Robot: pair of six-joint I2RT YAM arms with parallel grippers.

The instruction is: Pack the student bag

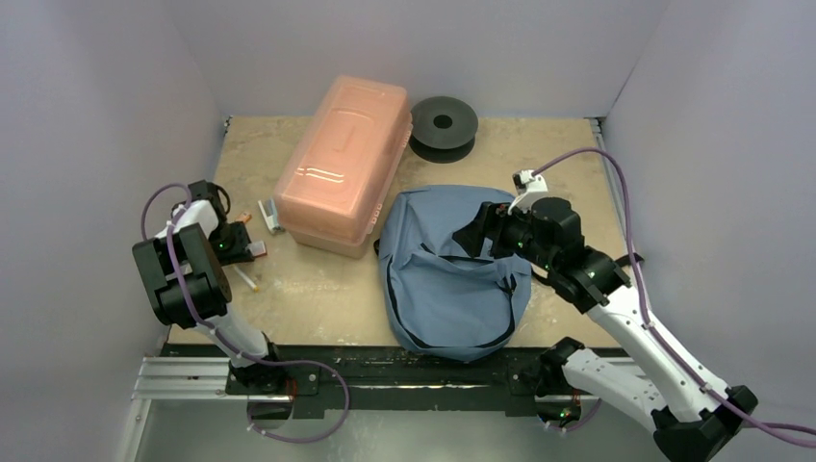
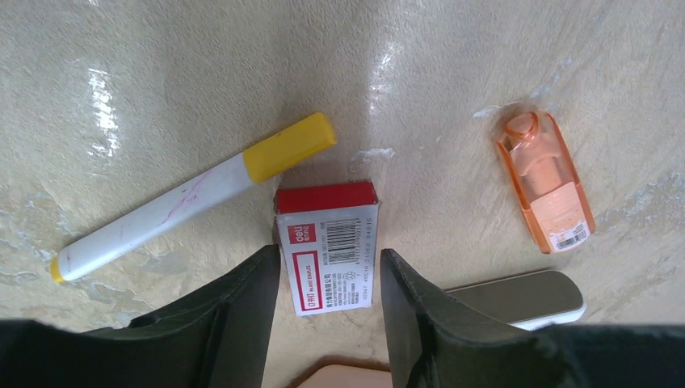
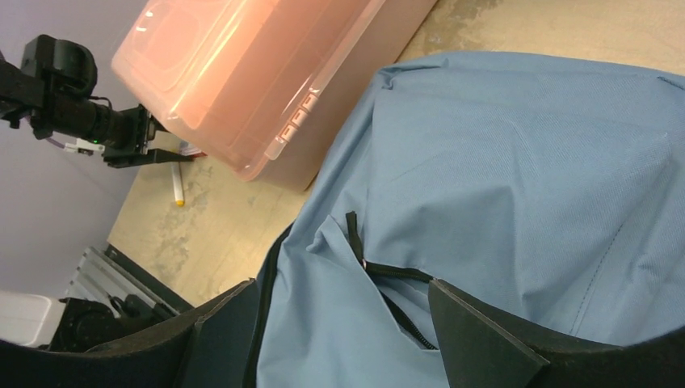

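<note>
My left gripper is part open over a small white box with red lid [image 2: 331,242] and barcode, its fingertips either side of it. Beside it lie a white marker with yellow ends [image 2: 202,194], an orange correction-tape-like item [image 2: 543,184] and a dark flat item with white edge [image 2: 517,295]. The blue bag [image 1: 447,308] lies flat at the centre, zipper visible. My right gripper hangs part open above it, nothing seen between its fingers.
A large pink plastic box [image 1: 342,164] with closed lid stands between the small items and the bag. A dark spool [image 1: 443,135] stands behind. Bare table shows at the right and between left items and bag.
</note>
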